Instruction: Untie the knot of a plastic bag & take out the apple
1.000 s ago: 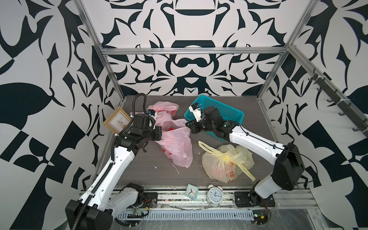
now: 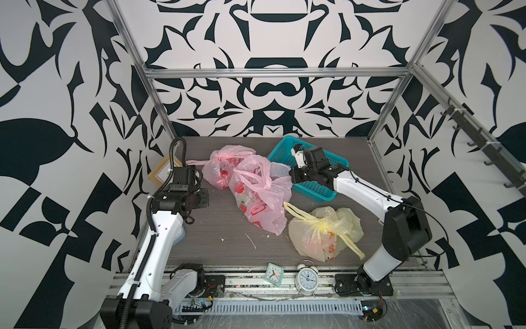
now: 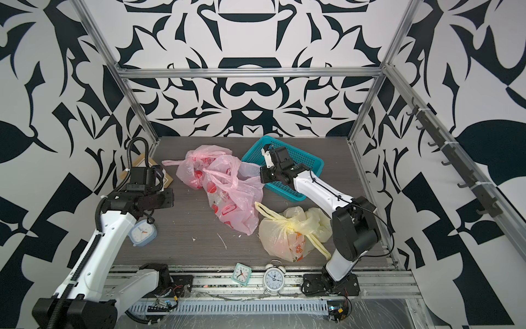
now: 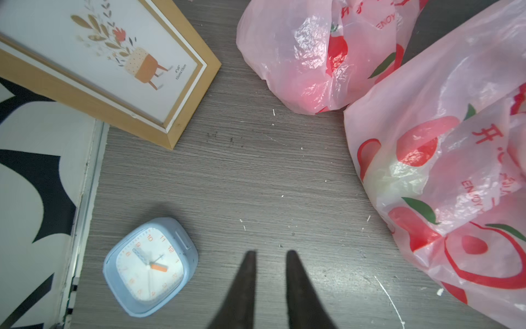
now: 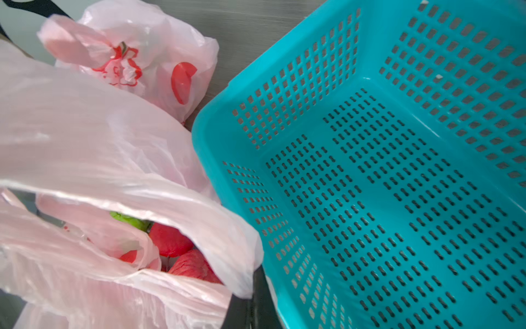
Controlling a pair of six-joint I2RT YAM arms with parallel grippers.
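The middle pink plastic bag (image 2: 263, 200) with red fruit prints lies beside the basket. One edge of it is drawn up to my right gripper, which is shut on that thin film. Through a gap in the film show red roundish things (image 5: 168, 239) and a bit of green (image 5: 128, 220); whether one is an apple I cannot tell. My left gripper hangs over bare table, left of the bag, its fingers apart with nothing between. Another pink bag (image 2: 219, 171) sits behind, and a tied yellow bag (image 2: 323, 233) at front right.
A teal basket (image 5: 219, 142), its visible floor bare, stands right of the pink bag. At left are a wooden photo frame (image 4: 186, 93) and a blue clock (image 4: 150, 266). Two small clocks, one teal (image 2: 274, 273) and one white (image 2: 307, 278), stand at the front edge. The table's left middle is clear.
My left gripper has moved left, off the pink bag. The right gripper has moved right over the basket, drawing the bag rightward; its wide-open mouth has partly collapsed.
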